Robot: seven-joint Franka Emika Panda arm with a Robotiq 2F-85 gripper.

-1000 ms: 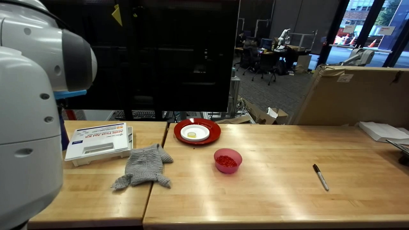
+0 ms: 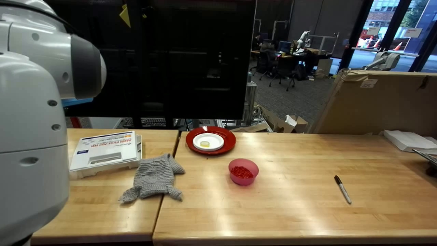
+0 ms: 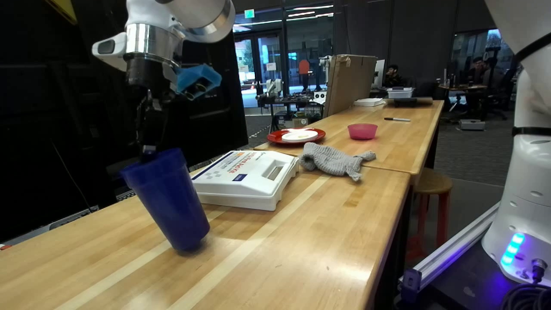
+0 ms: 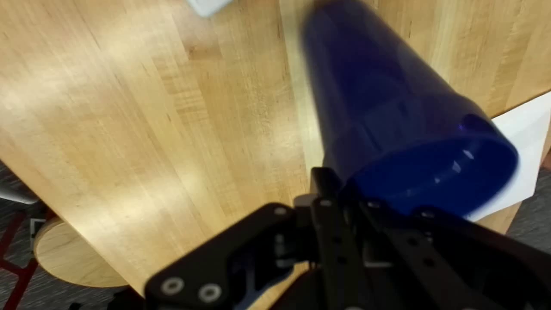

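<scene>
A deep blue cup (image 3: 168, 201) leans over in exterior view 2, its base at or just above the tabletop and its mouth toward the upper left. My gripper (image 3: 148, 153) points down at the cup's rim. In the wrist view, the cup (image 4: 382, 98) lies slantwise beyond the fingers, its mouth facing the lower right and its far end blurred. The dark fingertips of my gripper overlap the near edge of the rim. Whether they pinch the wall is hidden. Exterior view 1 shows neither cup nor fingers, as the arm blocks them.
A white first aid kit (image 3: 242, 175) sits close beside the cup, then a crumpled grey cloth (image 2: 157, 176). Farther along are a red plate (image 2: 230, 143) bearing a white plate, a pink bowl (image 2: 254, 168) of red bits, and a marker (image 2: 343, 189). Bare wood fronts the cup.
In exterior view 1 the arm has shifted slightly to the right and down. The blue strip visible beside the arm a second ago is now hidden. The tabletop objects there are unchanged.
</scene>
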